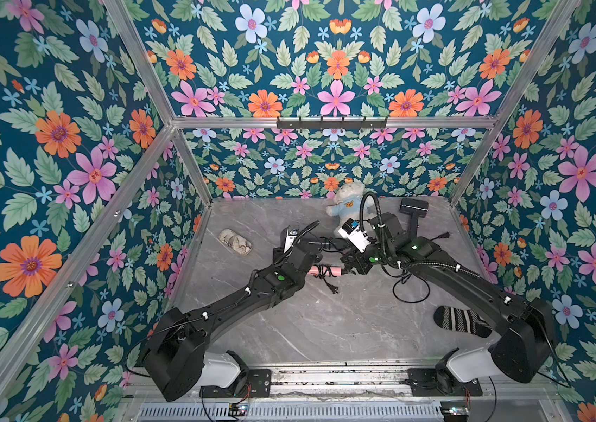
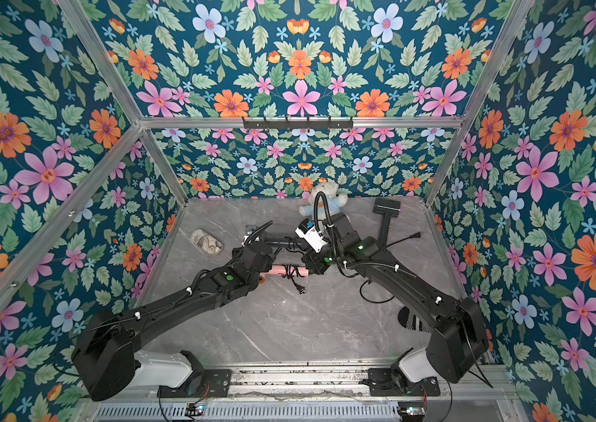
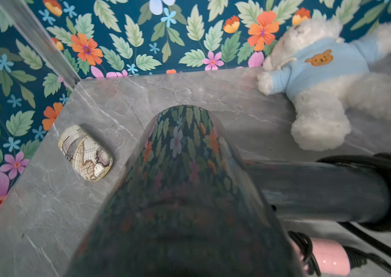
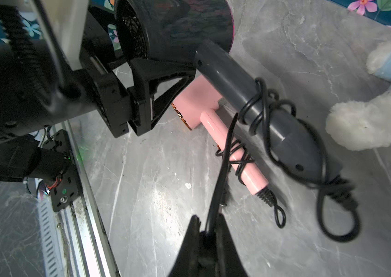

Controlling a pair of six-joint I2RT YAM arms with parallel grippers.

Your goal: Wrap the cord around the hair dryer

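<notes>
A dark grey hair dryer (image 4: 230,78) spans the middle of the right wrist view, its black cord (image 4: 265,106) looped around the handle. Its wide barrel (image 3: 181,194) fills the centre of the left wrist view. Against the barrel's underside is a finger (image 4: 142,99) of my left gripper; the other finger is hidden, so how its fingers stand does not show. My right gripper is shut on a length of the black cord that rises in front of the handle. In the top left view both arms meet mid-table around the dryer.
A pink hair dryer (image 4: 234,150), wrapped in its own cord, lies under the grey one. Behind sits a white teddy bear (image 3: 324,87). A patterned case (image 3: 84,154) is at left; a black brush-like tool (image 1: 414,211) and striped sock (image 1: 461,320) are at right. The front table is clear.
</notes>
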